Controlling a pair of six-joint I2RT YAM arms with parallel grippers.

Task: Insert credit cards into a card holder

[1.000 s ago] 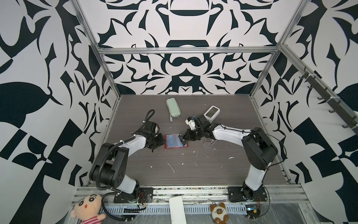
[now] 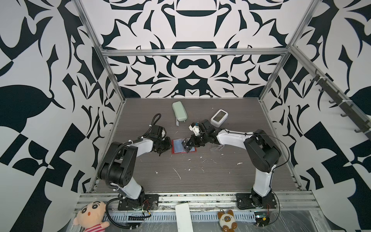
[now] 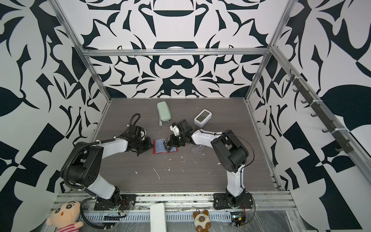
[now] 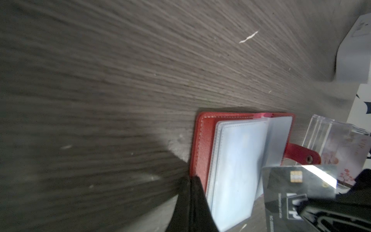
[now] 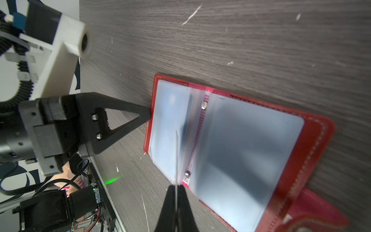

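An open red card holder (image 5: 247,150) with clear sleeves lies on the table. My left gripper is shut, its tips at the holder's left edge, with nothing seen between them. My right gripper is shut on a dark credit card, held above the holder's right part; in the right wrist view the card shows edge-on as a thin pale line.
A clear box with pink cards (image 4: 344,154) is right of the holder. A mint case (image 2: 179,111) and a white device (image 2: 219,118) stand behind on the table (image 2: 150,174). The front is clear apart from small scraps.
Both arms have shifted slightly. My right gripper and its card have edged left over the holder, and the left gripper has moved slightly right at the holder's edge.
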